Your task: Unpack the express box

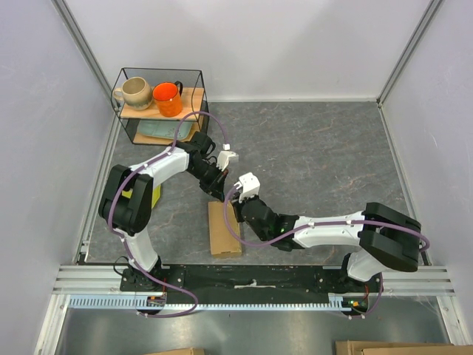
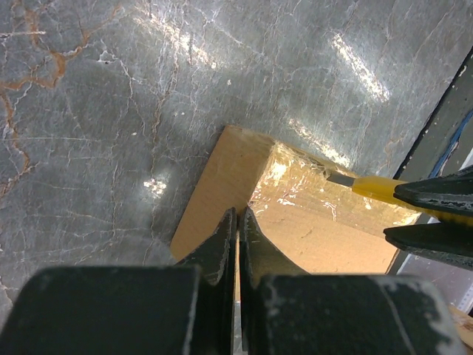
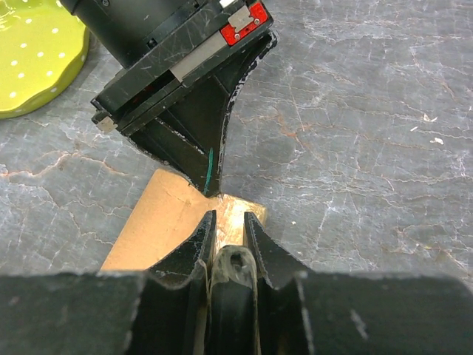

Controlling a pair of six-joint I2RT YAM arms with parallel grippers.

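Note:
The brown cardboard box (image 1: 224,231) lies on the grey surface in front of the arms, with shiny clear tape (image 2: 299,174) along its far edge. My left gripper is shut, nothing between its fingers; its tips are at one corner edge of the box, which lies outside them. From the right, my right gripper (image 1: 236,207) is shut on a yellow cutter (image 2: 377,188). The cutter's grey blade (image 2: 340,179) is at the taped edge. How deep the blade sits in the tape, I cannot tell.
A wire rack (image 1: 164,120) with a beige mug (image 1: 136,93) and an orange mug (image 1: 168,99) stands at the back left. A yellow-green dotted dish (image 3: 37,55) lies partly under the left arm. The surface at back right is clear.

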